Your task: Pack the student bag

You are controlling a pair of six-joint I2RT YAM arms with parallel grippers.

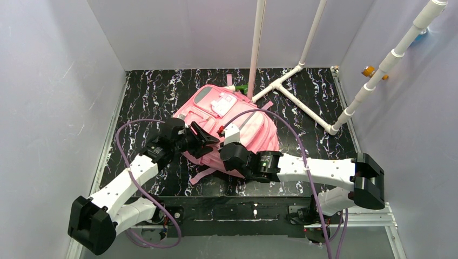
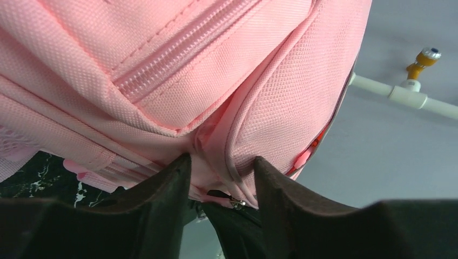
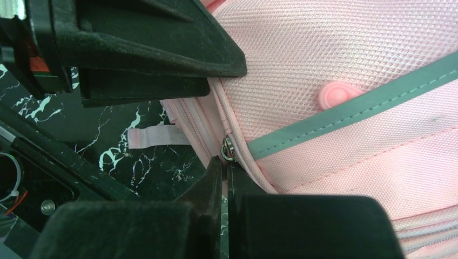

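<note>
The pink backpack (image 1: 208, 105) lies on the marble-patterned table, with pockets, zippers and a grey-green strip (image 3: 345, 112). My left gripper is part open over a folded pink fabric edge beside a zippered pocket (image 2: 178, 54); whether it grips that edge is unclear. My right gripper is shut on the metal zipper pull beside the pink piped edge. The left gripper's black fingers reach across that same edge just above it in the right wrist view. In the top view both grippers meet at the bag's lower middle.
A white pipe frame (image 1: 305, 105) stands at the back and right, with an orange fitting (image 1: 369, 70) on it. Black marble surface (image 1: 146, 91) is clear at the back left. Grey walls enclose the table; purple cables loop over both arms.
</note>
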